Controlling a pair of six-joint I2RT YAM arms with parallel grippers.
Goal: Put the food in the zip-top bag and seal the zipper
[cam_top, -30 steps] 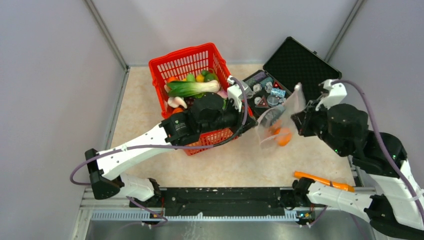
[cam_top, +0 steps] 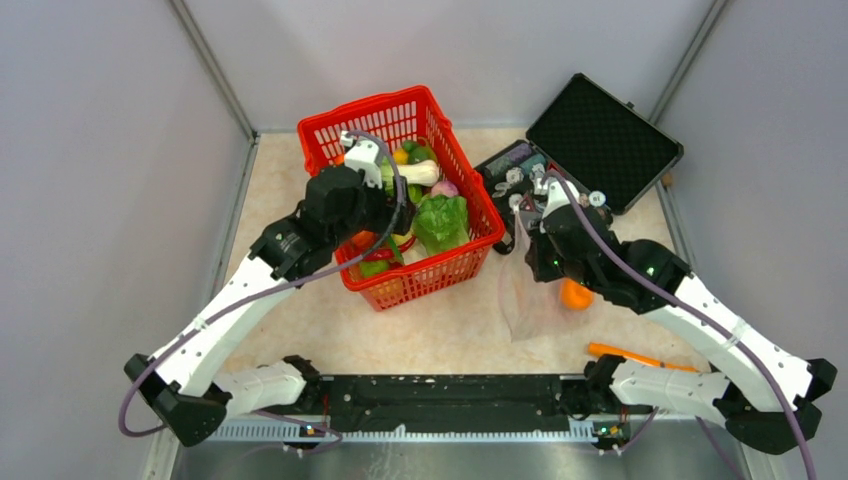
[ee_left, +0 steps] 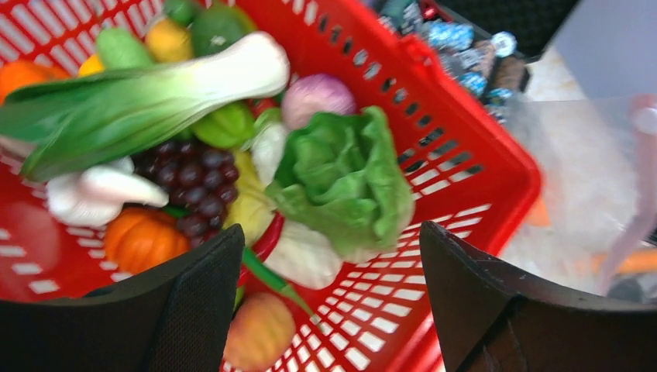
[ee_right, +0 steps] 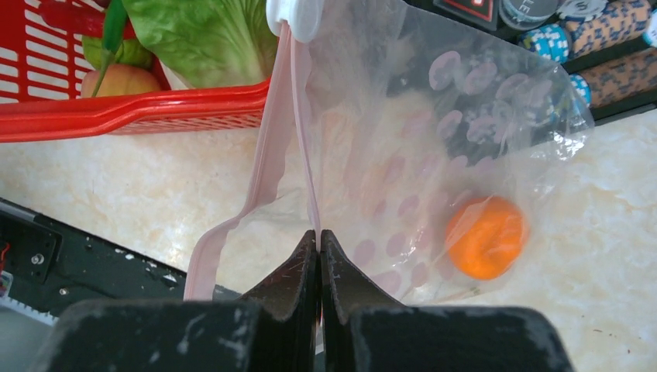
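A clear zip top bag (ee_right: 434,163) with a pinkish zip edge hangs upright from my right gripper, which is shut on part of that edge. The bag's mouth looks parted, and a white slider (ee_right: 298,17) sits at the far end of the zip. Inside the bag rests a round orange food item (ee_right: 488,240). My left gripper stands open above the red basket (cam_top: 420,275), nothing between its fingers. Below it lie green lettuce (ee_left: 337,174), a purple onion (ee_left: 318,101), grapes (ee_left: 190,178) and a leek-like vegetable (ee_left: 155,105).
Behind the bag, an open black case (cam_top: 605,140) holds chips and small items. An orange stick (cam_top: 640,357) lies at the front right of the table. Bare tabletop (cam_top: 430,335) runs in front of the basket.
My left gripper has moved left from the basket's right rim to over its contents. The right gripper has shifted left with the bag, which now hangs straighter with the orange item low inside.
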